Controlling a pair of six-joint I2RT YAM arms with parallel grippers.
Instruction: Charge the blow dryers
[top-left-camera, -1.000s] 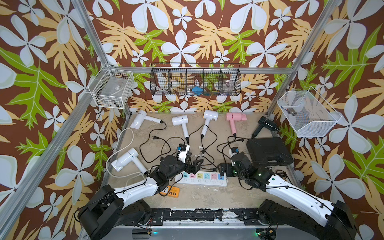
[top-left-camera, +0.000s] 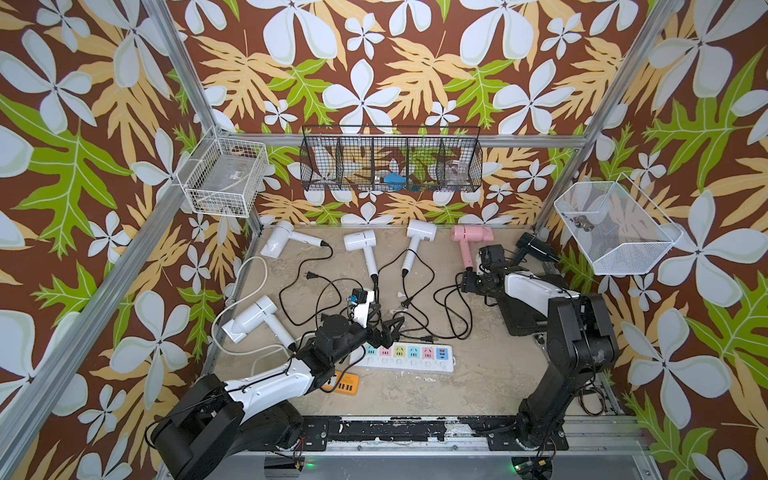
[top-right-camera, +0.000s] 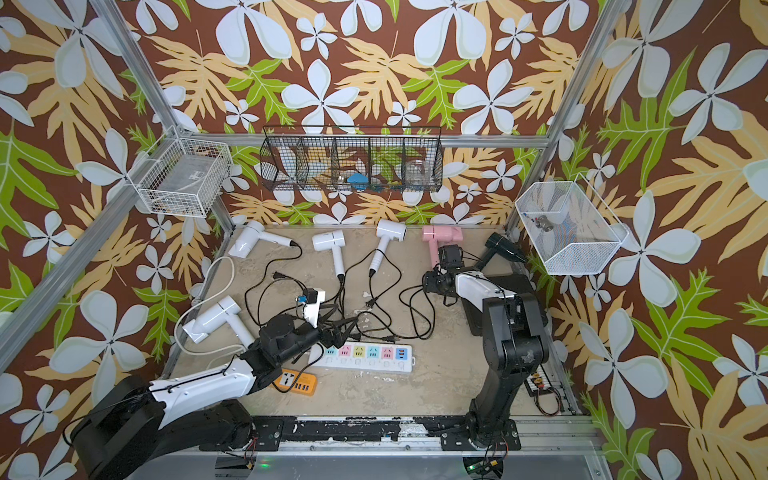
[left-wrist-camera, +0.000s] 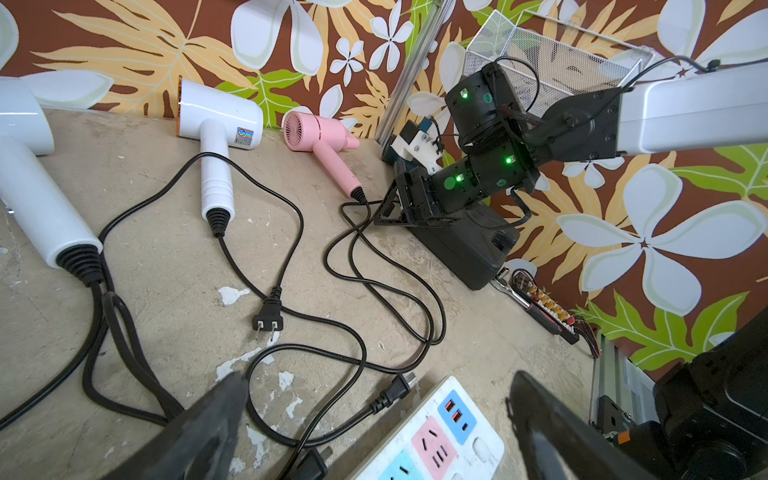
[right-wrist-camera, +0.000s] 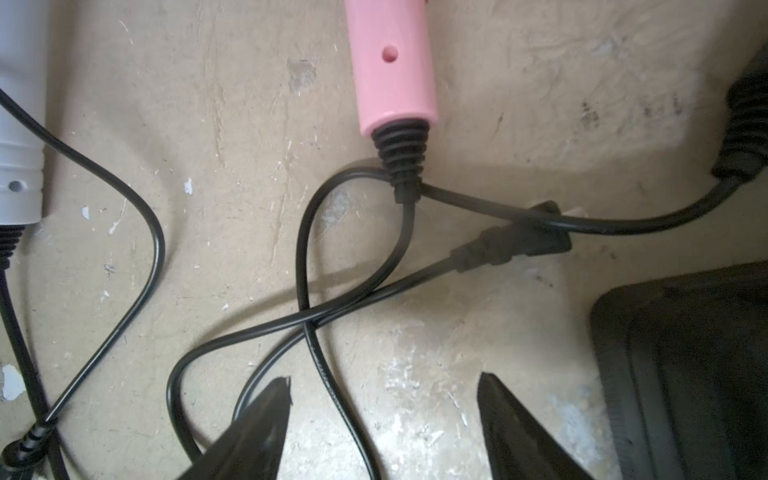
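My right gripper (top-left-camera: 472, 281) stands part open above the cords by the pink dryer (top-left-camera: 472, 233); in the right wrist view a black plug (right-wrist-camera: 540, 240) lies below that dryer's handle, nothing between the fingers. My left gripper (top-left-camera: 382, 329) hangs open over the white power strip (top-left-camera: 408, 360). In the left wrist view loose plugs (left-wrist-camera: 268, 318) lie on the table near the strip. White dryers (top-right-camera: 328, 240) lie along the back and left, and a dark green dryer (top-right-camera: 496, 249) at back right.
A black case (right-wrist-camera: 680, 368) lies right of the right gripper, an orange strip (top-left-camera: 342, 384) at the front. Wire baskets (top-left-camera: 390, 160) hang on the frame. Cords tangle across the middle; the table front right of the power strip is fairly clear.
The right arm has swung back from beside the power strip to the pink dryer's cord and turned. The left arm is nearly still.
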